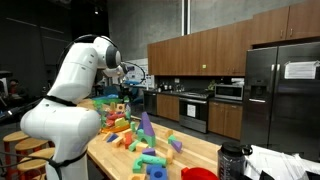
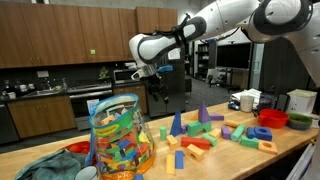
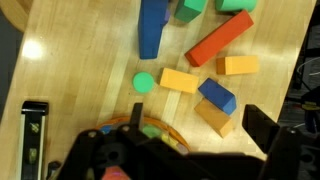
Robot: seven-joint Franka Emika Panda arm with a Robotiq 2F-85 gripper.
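My gripper stands open in the wrist view, with nothing held between its fingers. It is high above a wooden table strewn with toy blocks. Below it lie an orange block (image 3: 179, 80), a green round piece (image 3: 143, 82), a blue block (image 3: 218, 96) and a second orange block (image 3: 214, 117). A long red block (image 3: 220, 38) and a tall blue one (image 3: 152, 25) are farther up that view. A clear container (image 2: 122, 142) full of coloured blocks sits at the left of exterior view 2; the gripper partly hides it in the wrist view.
A red bowl (image 2: 272, 119) and a green bowl (image 2: 299, 121) stand at the table's right in exterior view 2. Exterior view 1 shows a black canister (image 1: 232, 160) at the front right of the table. Purple and blue pointed blocks rise among the scattered pieces.
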